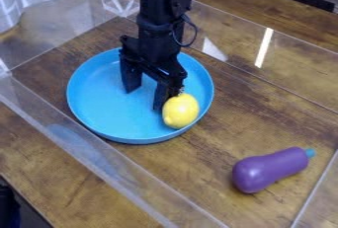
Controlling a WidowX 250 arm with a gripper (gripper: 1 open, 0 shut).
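My black gripper (150, 78) is lowered into a blue bowl (95, 109) at the upper left, its open fingers reaching down beside a yellow egg-shaped object (183, 112) in the bowl's right part. The tip nearest the yellow object is partly hard to make out against the dark body of the gripper.
A purple toy eggplant (270, 170) lies on the wooden table (258, 94) at the lower right. Clear plastic edges run along the left side and lower left. The table right of the bowl is mostly clear.
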